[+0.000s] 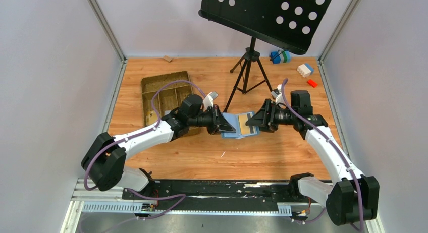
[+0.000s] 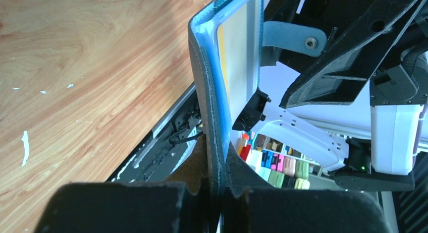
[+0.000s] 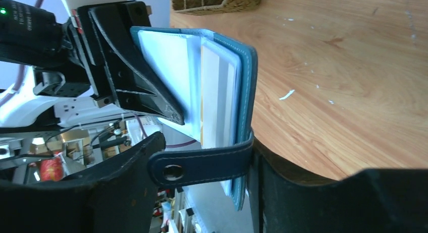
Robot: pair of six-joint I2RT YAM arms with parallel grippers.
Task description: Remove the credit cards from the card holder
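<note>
The blue card holder [image 1: 230,120] is spread open between my two arms in the top view. A tan card [image 1: 244,127] with a dark stripe lies inside it. In the right wrist view the card [image 3: 216,102] looks pale with a grey stripe. My left gripper [image 1: 228,130] is shut on the holder's left side, and its fingers pinch the cover [image 2: 209,92] in the left wrist view. My right gripper stands partly open around the holder's other end. The snap strap [image 3: 202,165] crosses between its spread fingers, and the cover's edge lies near one finger.
A woven divided basket [image 1: 164,81] stands at the back left, partly behind my left arm. The black stand [image 1: 248,66] rises behind the holder. A blue block [image 1: 275,57], a white block [image 1: 304,70] and a red block [image 1: 312,83] lie back right. The front table is clear.
</note>
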